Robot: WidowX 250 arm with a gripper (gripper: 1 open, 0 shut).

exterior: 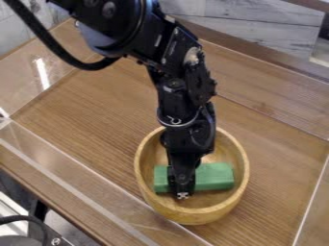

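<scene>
A black robot arm reaches down from the top of the camera view, with its gripper (183, 183) lowered into a round yellow bowl (225, 206). Inside the bowl lies a green rectangular block (214, 175). The gripper's fingers are at the block's left-middle part and look closed on it, though the arm hides part of the contact.
The wooden table (87, 115) is mostly clear to the left of the bowl and behind it. A pale wooden wall runs along the back. A black cable loop shows at the bottom left corner, by the table's front edge.
</scene>
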